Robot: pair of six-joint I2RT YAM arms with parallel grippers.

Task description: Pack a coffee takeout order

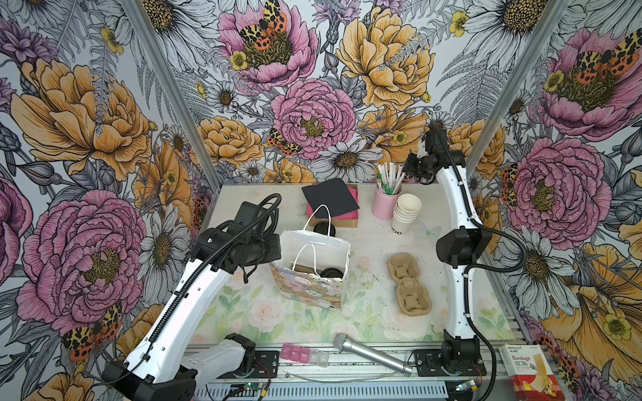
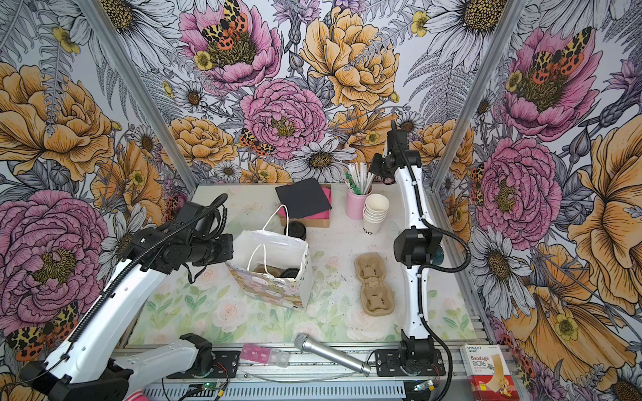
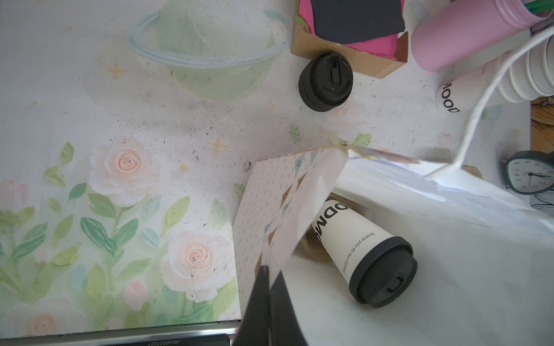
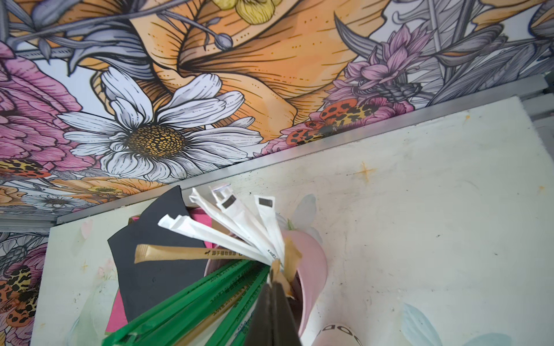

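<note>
The floral paper bag [image 1: 311,287] stands upright, its white handles raised. Inside it a lidded white cup [image 3: 359,242] leans over a brown cardboard carrier. My left gripper is shut on the bag's rim at its left side, thin paper running between the tips. At the back right, my right gripper is shut over the pink holder [image 4: 312,262] among green [image 4: 196,300], white and brown wrapped sticks. A brown packet touches its tips; whether it is pinched is unclear. Stacked paper cups [image 1: 406,212] stand beside the holder.
Black lids [image 3: 326,80] lie behind the bag, near a box with dark and pink napkins [image 1: 331,199]. An empty cardboard carrier [image 1: 409,284] sits right of the bag. A microphone [image 1: 371,353] lies at the front edge. Bare table separates bag and carrier.
</note>
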